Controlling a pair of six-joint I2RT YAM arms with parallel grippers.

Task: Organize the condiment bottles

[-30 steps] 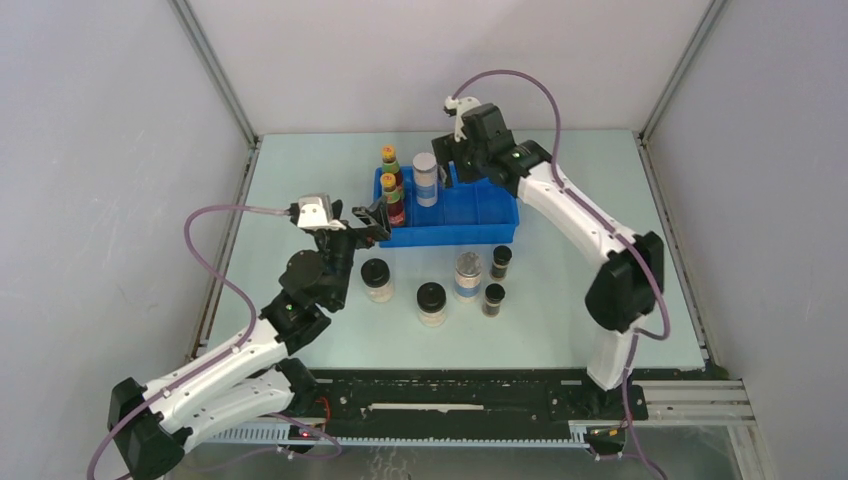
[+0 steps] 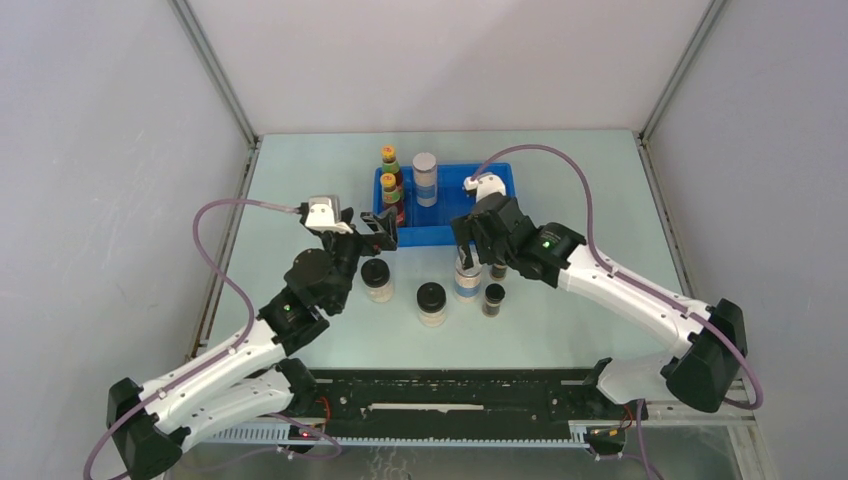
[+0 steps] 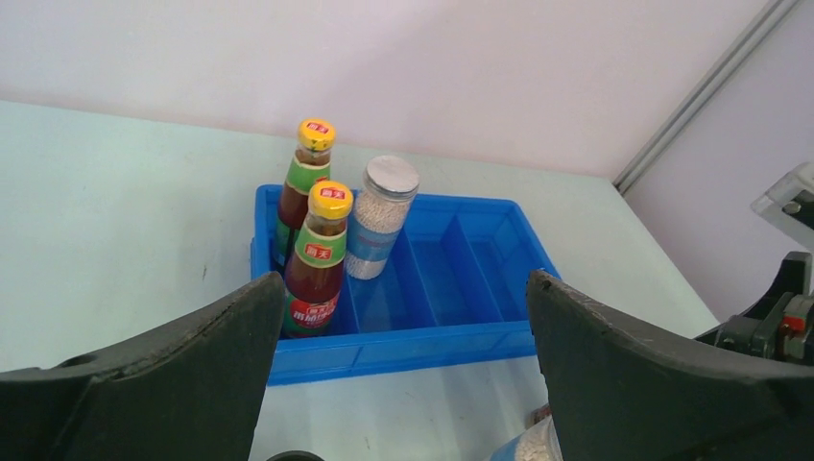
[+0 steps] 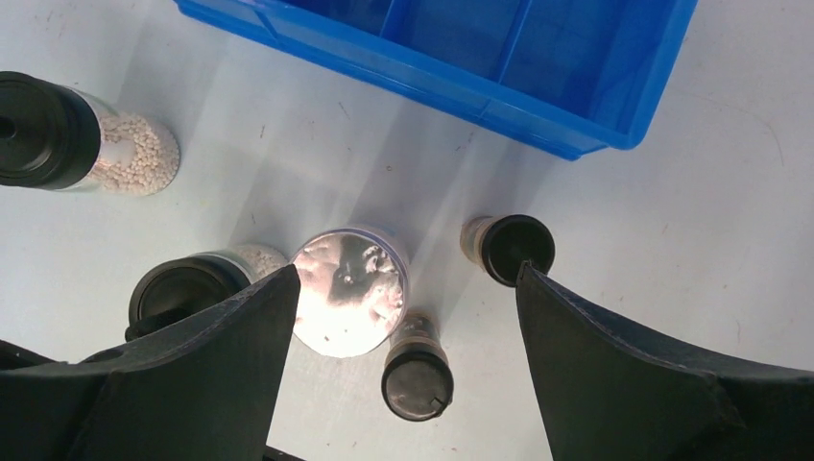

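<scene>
The blue compartment box [image 3: 403, 353] holds two yellow-capped sauce bottles [image 3: 318, 269] in its left compartment and a silver-lidded jar [image 3: 377, 226] beside them. My left gripper [image 2: 384, 230] stands open and empty at the box's left front corner. Over the front edge of the box is my right gripper, open with nothing held. Beneath its fingers, another silver-lidded jar [image 4: 347, 296] stands on the table. Two small black-capped bottles [image 4: 518, 248] [image 4: 418, 382] are close to that jar. Two larger black-lidded jars [image 2: 377, 280] [image 2: 432, 304] stand farther left.
The right compartments of the box [image 4: 451, 34] look empty. Bare table [image 2: 590, 330] lies to the right of the bottles, and more bare table lies left of the box. Walls close off the back and sides.
My right arm has moved from the box's jar right and toward the front, over the standing silver-lidded jar. The left arm has barely shifted. The bottles have stayed put.
</scene>
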